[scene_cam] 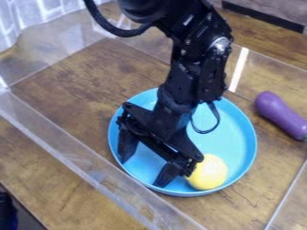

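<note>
My black gripper [153, 153] is low over the blue plate [238, 135], its open fingers spread above the plate's left and middle part. A yellow lemon [210, 175] lies on the plate's lower right, just right of the fingers and partly hidden by the arm. I see nothing held between the fingers.
A purple eggplant [281, 114] lies on the wooden table [78, 85] right of the plate. Clear plastic walls run along the lower left and the back. The left part of the table is bare.
</note>
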